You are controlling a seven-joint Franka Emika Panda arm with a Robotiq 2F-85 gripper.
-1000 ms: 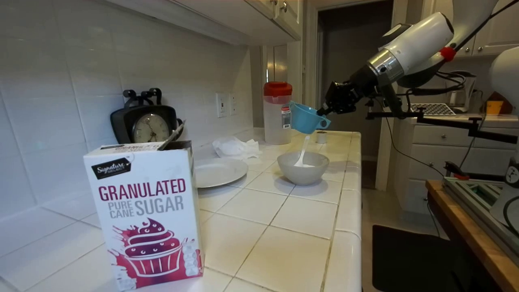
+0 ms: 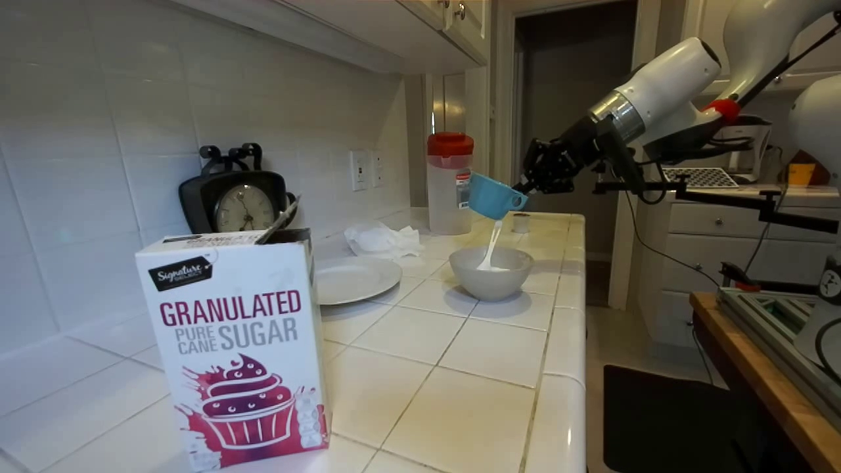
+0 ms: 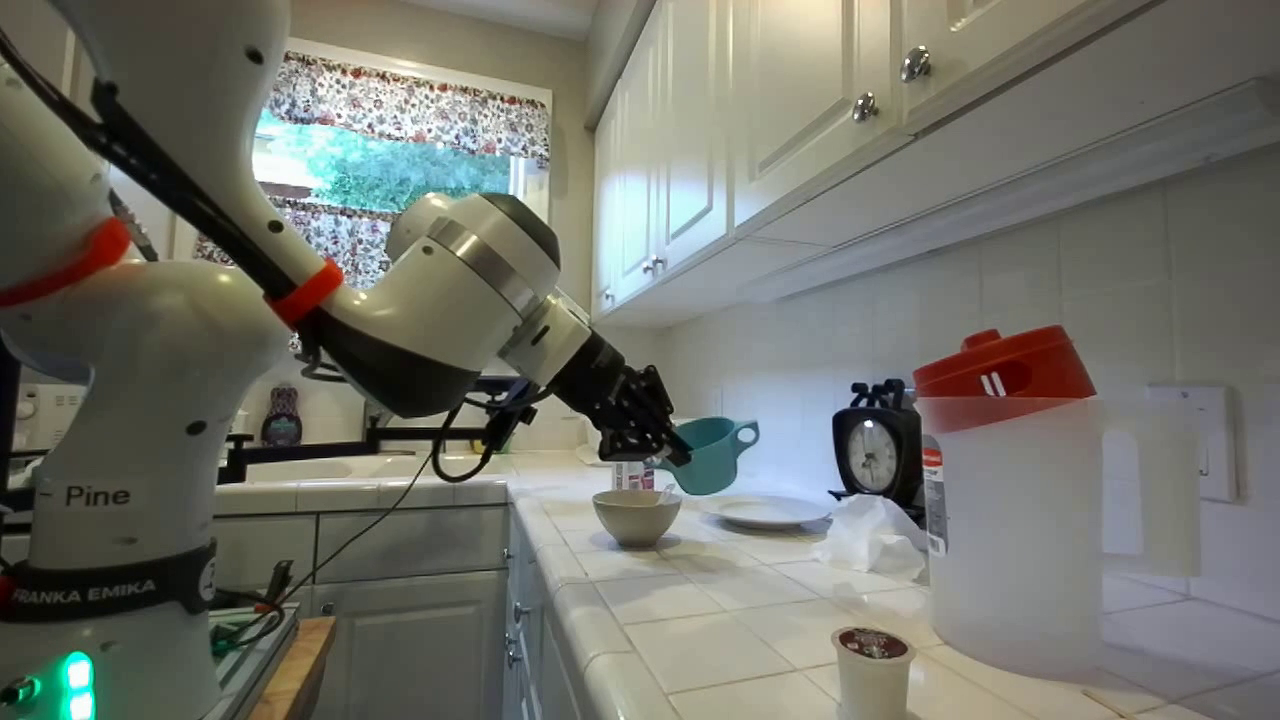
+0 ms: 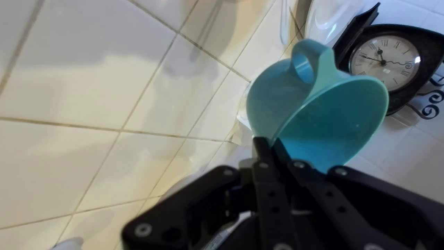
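A light blue measuring cup with a loop handle is held in the air, tilted, by my gripper. The fingers are shut on the cup's rim, about a quarter turn round from the handle in the wrist view. Its visible inside looks empty apart from small specks; the deepest part is hidden. Just below the cup in exterior view 1 stands a grey bowl. A white spoon leans in the bowl, its handle rising close to the cup's underside; whether they touch I cannot tell.
A white sugar box, a plate, crumpled paper, a black clock, a red-lidded pitcher and a small pod cup stand on the tiled counter. Cabinets hang above. The counter's front edge runs close to the bowl.
In exterior view 1 the cup and gripper have shifted slightly left, and the cup's rim has turned somewhat more level. The arm sits a little lower. The bowl stands in the same spot.
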